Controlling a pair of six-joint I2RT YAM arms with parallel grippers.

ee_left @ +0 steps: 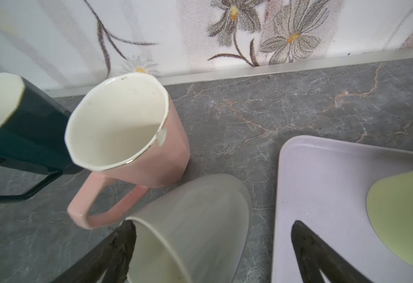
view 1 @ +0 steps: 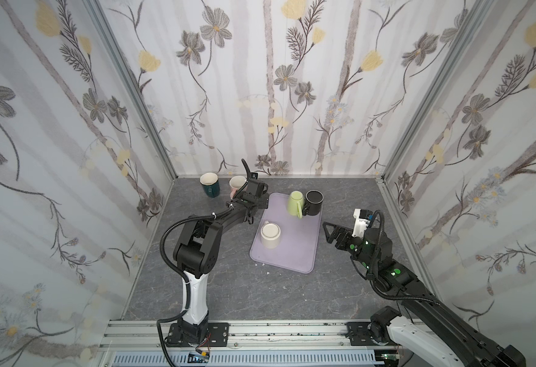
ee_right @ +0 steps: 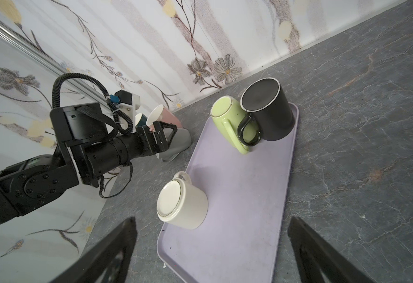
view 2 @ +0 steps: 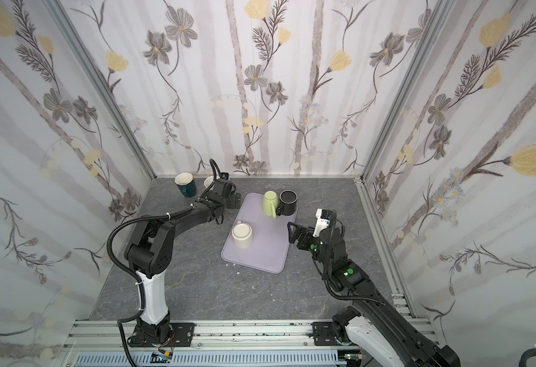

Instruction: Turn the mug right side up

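Note:
On its side beside the tray lies the grey mug [ee_left: 211,212], its mouth facing the lower left in the left wrist view; it touches or nearly touches the pink mug [ee_left: 164,160]. My left gripper is open, its fingers wide apart over the grey mug. From the right wrist view, part of the grey mug [ee_right: 181,143] shows behind the left gripper. In both top views the left arm covers it. My right gripper is open and empty, off the tray's right side.
The lilac tray [view 1: 292,244] holds an upside-down cream mug [view 1: 271,235], a green mug [view 1: 295,203] and a black mug [view 1: 313,203]. An upright dark green mug [view 1: 209,184] stands at the back left. The counter is bare in front of the tray and at the back right.

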